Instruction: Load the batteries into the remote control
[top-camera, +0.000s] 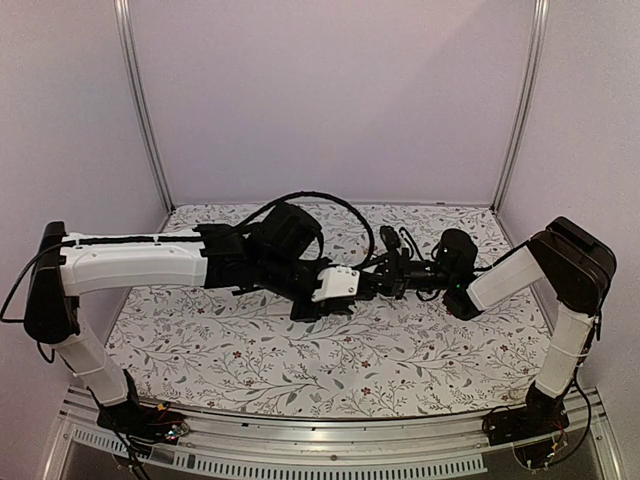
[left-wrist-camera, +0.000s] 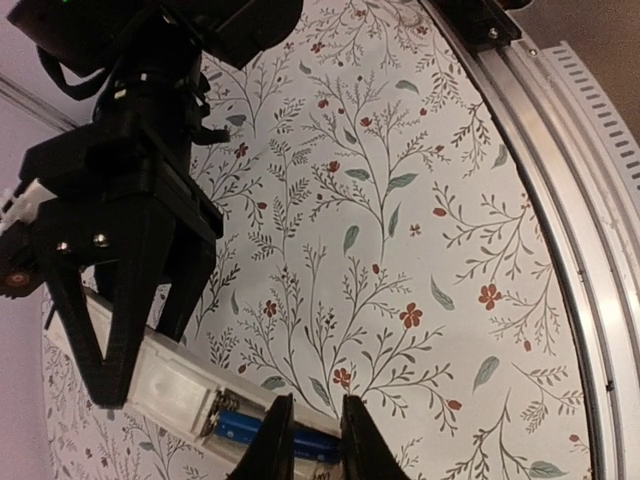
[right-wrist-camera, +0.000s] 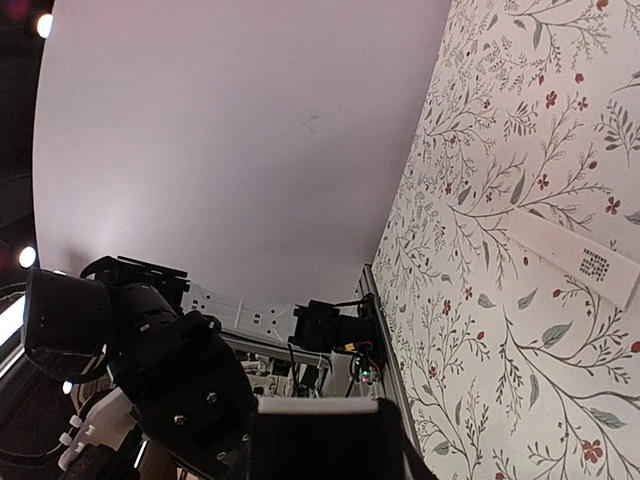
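My right gripper is shut on the white remote (left-wrist-camera: 170, 390), whose open battery bay holds a blue battery (left-wrist-camera: 250, 430) beside metal springs. My left gripper is at that bay, its two black fingertips part open over the battery; whether they touch it I cannot tell. In the top view both grippers meet near the middle, and the left arm hides most of the remote. In the right wrist view the right gripper's fingers are at the bottom edge, closed on the remote.
A white slotted piece (right-wrist-camera: 570, 255), perhaps a cover or another remote, lies on the floral mat (top-camera: 330, 370). A metal rail (top-camera: 330, 425) runs along the front edge. The front of the mat is clear.
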